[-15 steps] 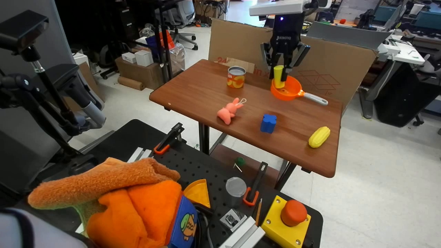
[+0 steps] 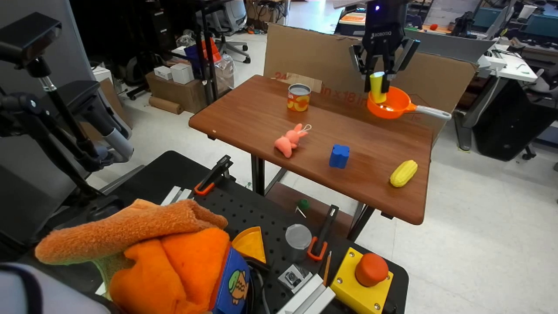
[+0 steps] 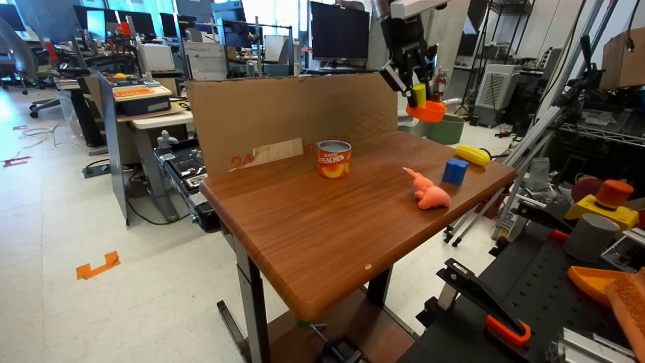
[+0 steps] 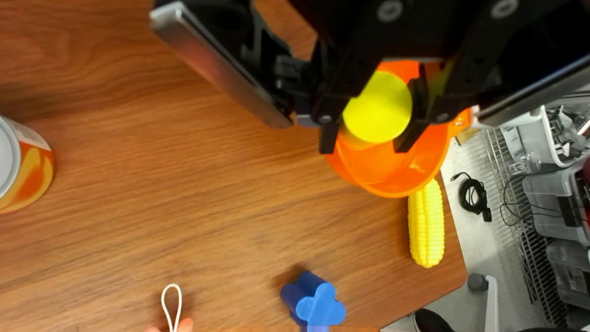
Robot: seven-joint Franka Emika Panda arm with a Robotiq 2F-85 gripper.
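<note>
High over the back right of the table, my gripper (image 2: 377, 88) is shut on a yellow cylinder (image 2: 377, 83). The wrist view shows its round yellow top (image 4: 378, 107) between the two fingers. The cylinder's lower end is in an orange pan (image 2: 400, 98) with a grey handle (image 2: 433, 112). In exterior view 2 the pan (image 3: 430, 113) hangs clear of the tabletop along with the cylinder. What bears the pan's weight cannot be made out; the fingers hide part of that contact.
On the brown table (image 2: 246, 117) stand a peach can (image 2: 298, 98) and a blue block (image 2: 339, 156). A pink rabbit toy (image 2: 288, 141) and yellow corn (image 2: 403, 173) lie toward the front. Cardboard (image 3: 290, 115) rises behind the table. The tabletop's left end is bare.
My gripper has moved right and up in exterior view 1, with the yellow cylinder and orange pan moving along. The things on the table have stayed put.
</note>
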